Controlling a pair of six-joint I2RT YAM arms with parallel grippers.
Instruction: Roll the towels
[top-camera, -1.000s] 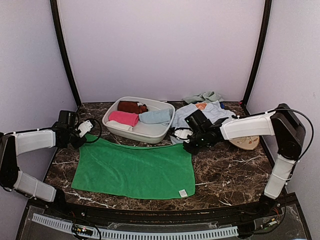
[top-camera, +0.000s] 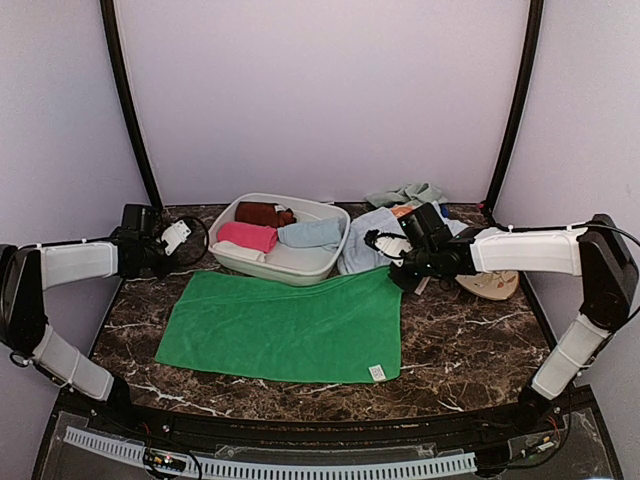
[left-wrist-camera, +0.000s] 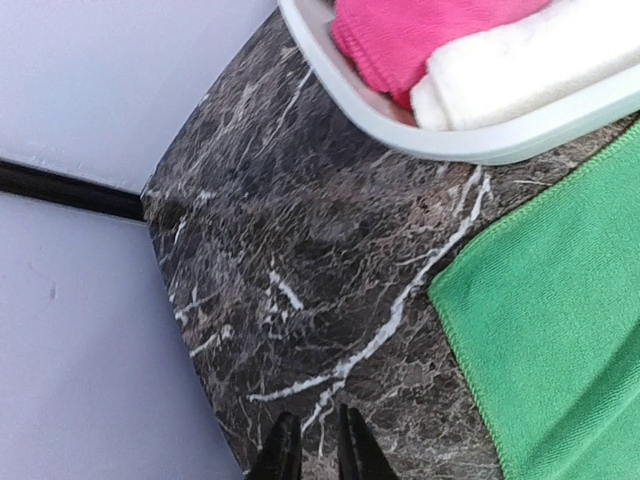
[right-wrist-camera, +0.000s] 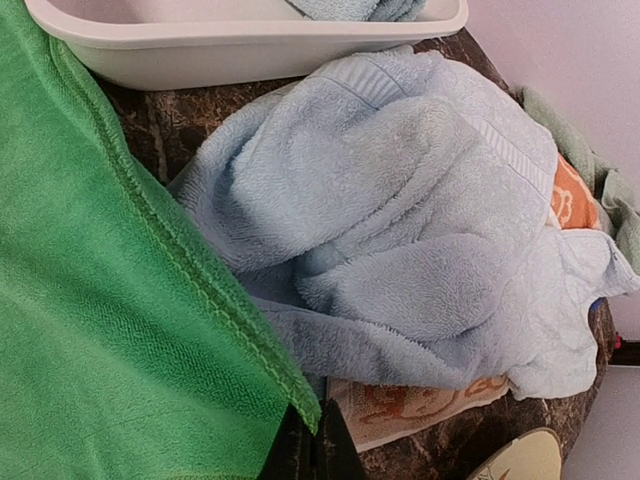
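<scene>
A green towel lies spread on the dark marble table, its top edge slightly folded. My right gripper is shut on its far right corner, which rises toward the fingers in the right wrist view. My left gripper hovers over bare marble just left of the towel's far left corner, fingers slightly parted with nothing between them. A white bin behind the towel holds pink, white, brown and light blue folded towels.
A heap of pale blue towels lies right of the bin, with orange and mint cloths. A tan round object sits at the right. The front right of the table is bare marble; walls close in both sides.
My left gripper has let go of the towel's corner and moved up and away. My right gripper has moved back and right, drawing the towel's right corner with it.
</scene>
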